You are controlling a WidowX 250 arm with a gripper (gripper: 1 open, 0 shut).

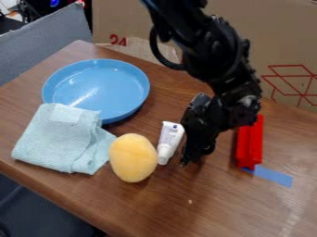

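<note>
My black gripper (194, 148) is low over the table, its fingertips just right of a white tube (169, 143). Whether they touch the tube, and how wide they stand, is hard to tell against the dark parts. A yellow oval object (133, 157) lies left of the tube. A light blue cloth (59, 139) is folded at the left, and a blue plate (96, 86) sits behind it. A red object (249, 142) lies to the right of the gripper on a strip of blue tape (272, 175).
The wooden table (210, 204) is clear at the front right. A cardboard box (285, 56) stands along the back. The table's left edge borders a grey surface (37, 65).
</note>
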